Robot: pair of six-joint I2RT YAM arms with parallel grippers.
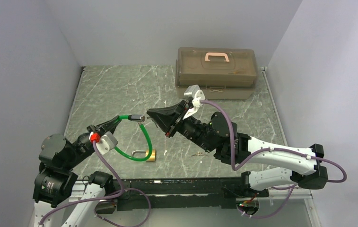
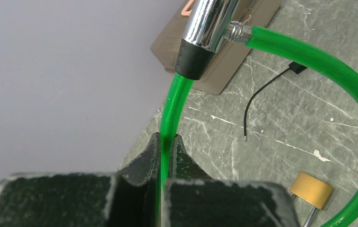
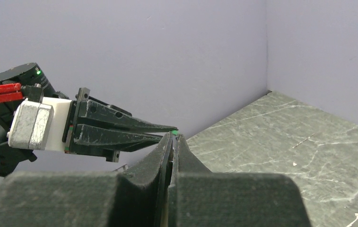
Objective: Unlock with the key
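A green cable lock (image 1: 147, 137) hangs in a loop from my left gripper (image 1: 118, 119), which is shut on its green cable. In the left wrist view the lock's chrome cylinder (image 2: 208, 23) points up and away from the fingers (image 2: 144, 158). My right gripper (image 1: 149, 113) is shut just right of the cylinder's end. Thin metal bits, seemingly a small key (image 1: 155, 124), show at its tips in the top view. Whether the key touches the keyhole cannot be made out. From the right wrist view, the shut fingers (image 3: 191, 158) hide the key and the lock.
A brass padlock (image 1: 150, 155) lies on the marbled table (image 1: 106, 90) below the cable loop. Small keys (image 1: 198, 153) lie right of it. The brown toolbox (image 1: 217, 71) stands at the back. A thin black cable (image 2: 257, 92) rests on the tabletop.
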